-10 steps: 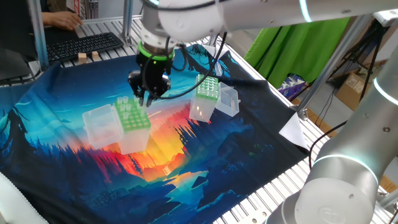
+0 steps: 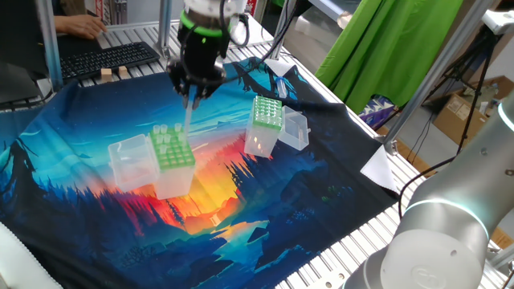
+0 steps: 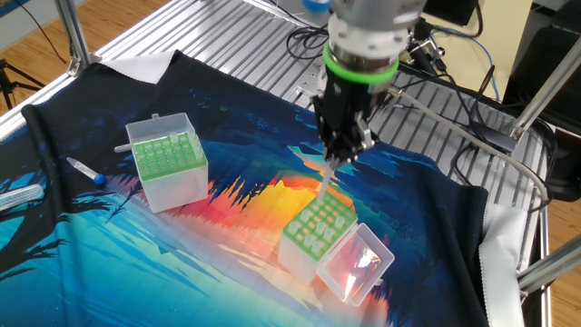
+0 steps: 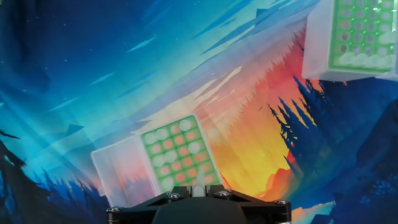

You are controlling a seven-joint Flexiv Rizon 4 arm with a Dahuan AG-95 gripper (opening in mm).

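My gripper (image 2: 191,99) is shut on a slim translucent pipette tip (image 3: 325,183), which points down from the fingers. In exterior view 1 the tip hangs above the far right edge of the tip rack (image 2: 174,181). This rack has a green top grid (image 4: 177,152) with several tips standing in some of its holes and others empty. Its clear lid (image 3: 357,263) lies open at the side. In the wrist view the held tip shows as a pale blur between the fingertips, just past the grid's near edge.
A second green-topped rack (image 3: 172,182) stands apart with its lid (image 2: 295,128) open. A blue-capped tube (image 3: 87,171) lies near it on the patterned cloth (image 2: 217,249). A keyboard (image 2: 110,59) and a person's hand (image 2: 79,26) are at the back left.
My gripper has risen from close over the nearer rack, and the tip now shows in full between fingers and rack. Both racks have stayed in place.
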